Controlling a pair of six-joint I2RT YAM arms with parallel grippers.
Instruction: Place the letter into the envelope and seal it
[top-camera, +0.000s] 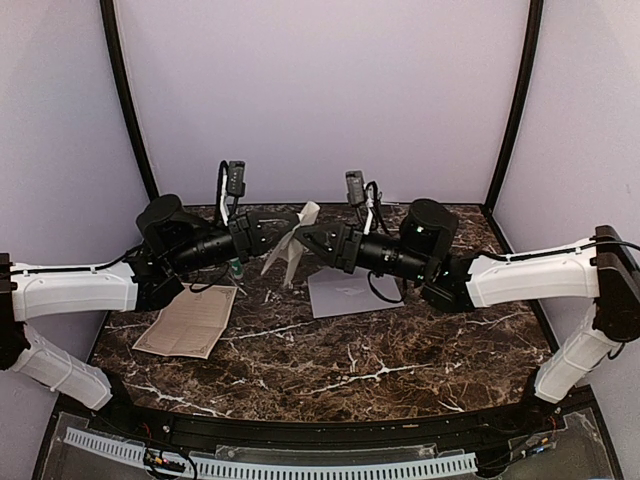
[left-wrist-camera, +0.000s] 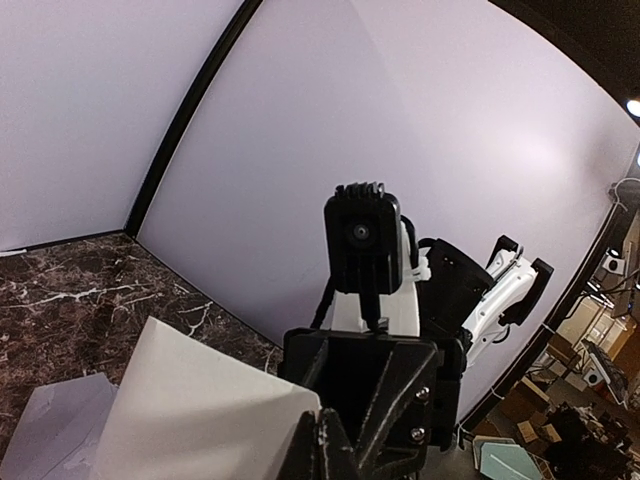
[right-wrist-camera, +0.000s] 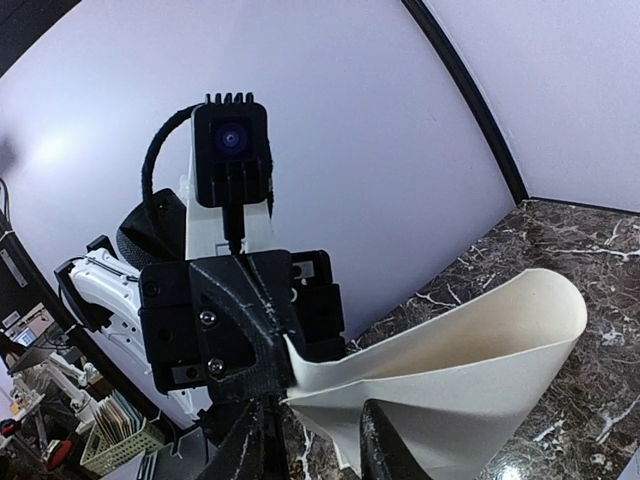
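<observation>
Between my two arms hangs a folded cream paper (top-camera: 290, 252), curled open like a pocket in the right wrist view; whether it is a letter cannot be told. My left gripper is shut on its edge. Around the near part of the same paper (right-wrist-camera: 470, 400), my right gripper has its fingers apart, the paper showing in and behind the gap. On the table at the right lies a pale lavender envelope-like piece (top-camera: 350, 295), partly under my right arm. A printed sheet (top-camera: 190, 320) lies flat at the left.
A small green item (top-camera: 236, 268) sits behind the printed sheet, partly hidden by my left arm. The front middle of the dark marble table (top-camera: 330, 365) is bare. White walls close in the back and sides.
</observation>
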